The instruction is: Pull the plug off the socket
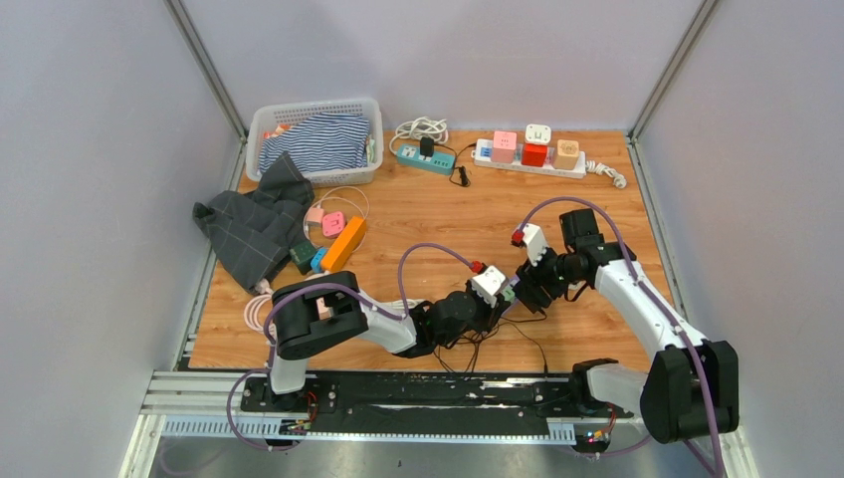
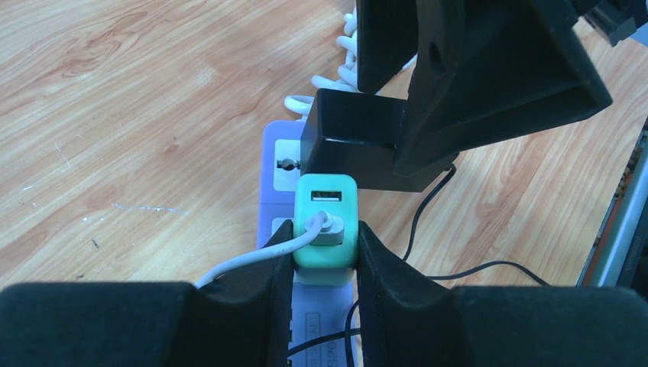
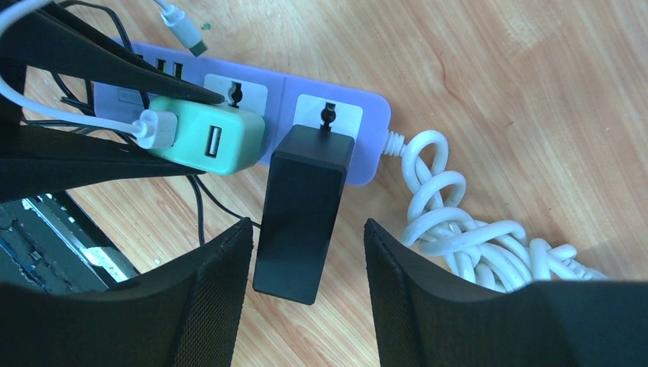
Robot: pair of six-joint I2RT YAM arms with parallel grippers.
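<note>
In the left wrist view, a mint-green plug (image 2: pixel 326 191) with a white cable sits on the purple power strip (image 2: pixel 275 191), and my left gripper is shut on its sides. Beside it on the same strip stands a tall black plug (image 3: pixel 302 218), over the end socket. My right gripper is open around this black plug, one finger on each side; gaps show on both sides, clearest to the right finger (image 3: pixel 386 267). How far the black plug's pins sit in the socket is hidden.
The strip's white coiled cord (image 3: pixel 458 222) lies beyond its end. Thin black cables (image 2: pixel 489 266) run close to the grippers. At the back are a white power strip (image 1: pixel 572 170), a blue one (image 1: pixel 410 156) and a basket (image 1: pixel 375 129). The table's middle is clear.
</note>
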